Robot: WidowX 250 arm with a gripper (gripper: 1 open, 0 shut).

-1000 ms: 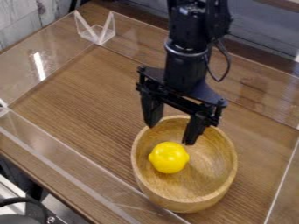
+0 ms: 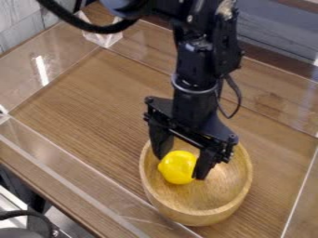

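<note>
My black gripper (image 2: 189,138) reaches down from the top of the camera view into a round wooden bowl (image 2: 199,209) at the lower middle right. Its fingers stand apart, one toward the left rim and one toward the right. Just below them, partly hidden by the gripper, a yellow object (image 2: 177,165) lies in the bowl. I cannot tell whether the fingers touch it.
The wooden table (image 2: 74,102) is clear to the left of the bowl and at the right. Its raised edges run along the back and left. A black cable lies at the lower left corner.
The gripper has moved down and toward the front of the bowl, now close over the yellow object and covering part of it.
</note>
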